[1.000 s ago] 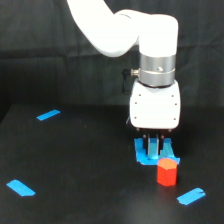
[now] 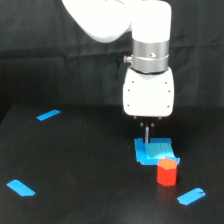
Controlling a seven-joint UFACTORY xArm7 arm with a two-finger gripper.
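Observation:
The white arm's gripper [image 2: 147,131] hangs above a blue square piece [image 2: 143,152] at centre right, its lower tips close to or over that piece; whether they are open or shut is too small to tell. A red block [image 2: 167,172] sits just in front of the blue square, at its right corner.
Blue tape strips lie on the black table: one [image 2: 48,114] at the back left, one [image 2: 21,188] at front left, one [image 2: 191,196] at front right. The middle and left of the table are clear. A dark wall stands behind.
The arm and gripper have risen and shifted slightly left. More of the blue square shows beneath. The red block has not visibly moved.

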